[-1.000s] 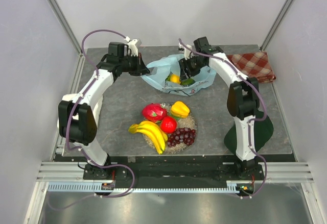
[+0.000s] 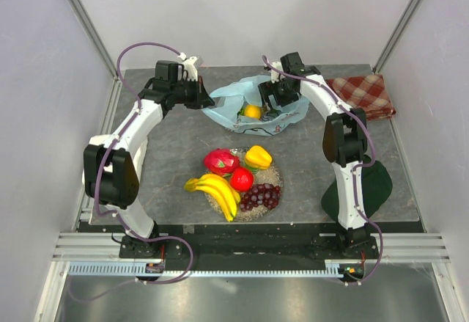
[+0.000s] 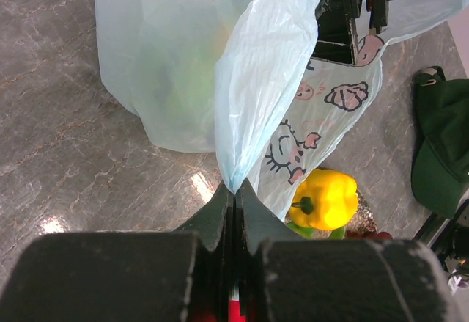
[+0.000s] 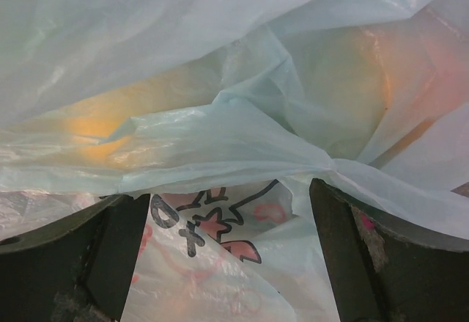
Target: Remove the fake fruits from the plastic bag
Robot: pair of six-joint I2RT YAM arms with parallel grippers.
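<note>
The pale blue plastic bag (image 2: pixel 233 96) lies open at the back of the table. My left gripper is shut on a gathered edge of it. Inside the bag an orange-yellow fruit (image 2: pixel 253 111) shows, with something dark green beside it. My right gripper (image 2: pixel 271 102) reaches into the bag's mouth with its fingers (image 4: pixel 352 256) apart. In the right wrist view only bag film lies between them, and blurred orange shapes glow through the plastic. Outside the bag, a yellow pepper (image 2: pixel 258 157), red dragon fruit (image 2: pixel 221 162), red fruit (image 2: pixel 242 180), bananas (image 2: pixel 214 189) and grapes (image 2: pixel 261 196) sit together.
The fruits outside rest on a round woven mat (image 2: pixel 274 177) at the front middle. A dark green cap (image 2: pixel 375 190) lies at right, and a checked red cloth (image 2: pixel 363 96) at the back right. Bare table flanks the mat.
My right gripper has shifted slightly within the bag, and its fingers now stand more to the right. The green fruit beside it is more covered. My left arm has stayed still.
</note>
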